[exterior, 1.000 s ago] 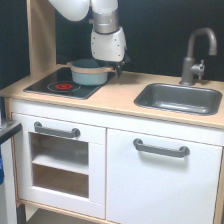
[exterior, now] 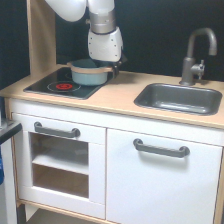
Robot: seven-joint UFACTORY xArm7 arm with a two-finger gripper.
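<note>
A teal-blue pot [exterior: 88, 76] with a pale tan band along its top sits at the back of the black stovetop [exterior: 42, 88]. My white arm reaches down from above. Its dark gripper [exterior: 116, 69] is low at the pot's right side, partly hidden by the arm itself. The fingers are too small and dark for me to tell whether they are open or shut, or whether they touch the pot.
A red-ringed burner [exterior: 63, 86] shows in front of the pot. Bare wooden counter [exterior: 125, 88] lies between the stovetop and the grey sink [exterior: 180, 97], with its faucet [exterior: 192, 60] behind. White cabinet doors with grey handles are below.
The arm has shifted slightly to the left, and the gripper with it. The pot looks nearly unchanged in place on the stovetop.
</note>
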